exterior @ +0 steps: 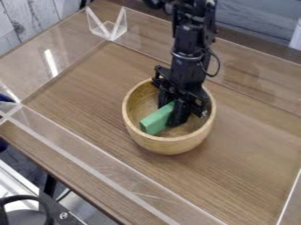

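A tan bowl (177, 142) sits on the wooden table (70, 132) near the middle of the camera view. A green rectangular block (157, 121) lies tilted inside it. My black gripper (177, 110) reaches down from the top into the bowl, over the upper end of the green object. Its fingers are dark and overlap, so whether they are closed on the green object is unclear.
A clear V-shaped plastic piece shows at the upper left of the table. Dark cables are at the lower left corner. The table around the bowl is clear.
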